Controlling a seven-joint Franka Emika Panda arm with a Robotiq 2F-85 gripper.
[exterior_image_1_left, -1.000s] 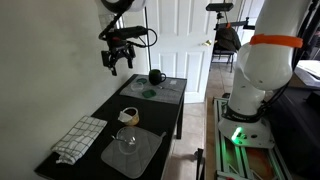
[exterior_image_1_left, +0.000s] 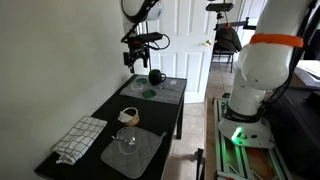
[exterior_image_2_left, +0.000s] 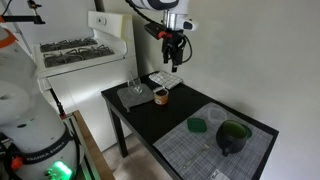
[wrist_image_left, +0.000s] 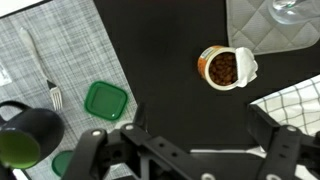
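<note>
My gripper (exterior_image_1_left: 137, 64) hangs high above the far part of the dark table, fingers apart with nothing between them. Both fingers show at the bottom of the wrist view, the left finger (wrist_image_left: 138, 118) over the grey mat's edge. A cup of brown pellets (wrist_image_left: 222, 68), a white flap on its rim, stands on bare table. On the grey mat are a small green dish (wrist_image_left: 105, 101), a dark green mug (wrist_image_left: 30, 135) and a fork (wrist_image_left: 42, 68). In exterior view 2 the gripper (exterior_image_2_left: 171, 65) is well above everything, touching nothing.
A clear glass vessel (exterior_image_1_left: 127, 139) stands on a grey quilted pad (exterior_image_1_left: 133, 158) at the near end. Beside it lies a checked cloth (exterior_image_1_left: 80, 139) along the wall side. The table's middle is bare. A stove (exterior_image_2_left: 80, 55) stands beyond one table end.
In exterior view 1 my gripper has moved to the right, toward the mug's end of the table, staying high and open. The objects on the table have not moved.
</note>
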